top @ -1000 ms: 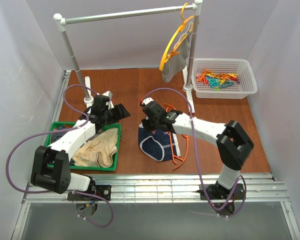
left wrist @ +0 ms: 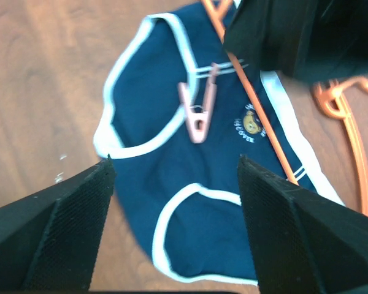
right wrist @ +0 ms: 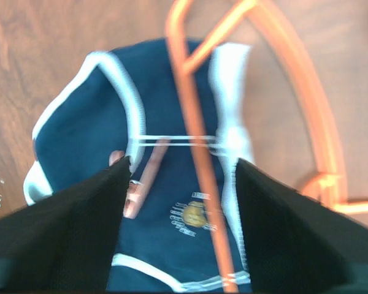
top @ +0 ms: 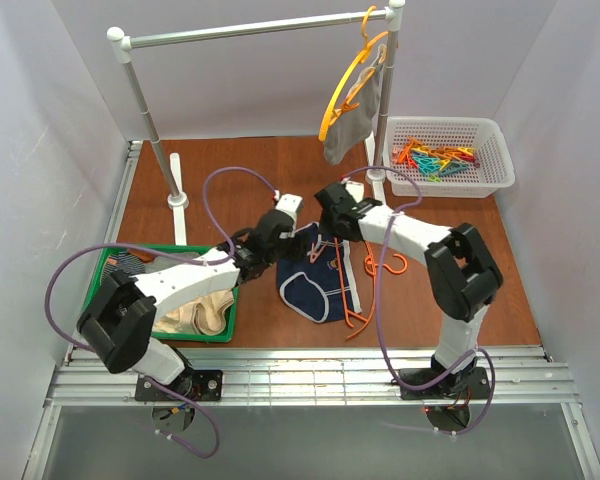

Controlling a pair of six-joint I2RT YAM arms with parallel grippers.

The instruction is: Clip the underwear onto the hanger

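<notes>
Navy underwear with white trim (top: 310, 290) lies flat on the wooden table, crossed by an orange hanger (top: 352, 318). A pink clip (left wrist: 199, 122) lies on the cloth left of the hanger's bar. My left gripper hangs open above the underwear, nothing between its fingers. My right gripper is over the hanger's bar and the right trim, fingers apart, holding nothing that shows. In the left wrist view, part of the right gripper covers the upper right.
A green tray (top: 232, 318) of clothes is at left, a white basket (top: 490, 160) of clips at back right. A rack (top: 230, 30) spans the back, with grey cloth (top: 350, 130) on a yellow hanger. The table behind the underwear is clear.
My left arm has moved right, from beside the tray to over the underwear. My right gripper has shifted right and back over the hanger.
</notes>
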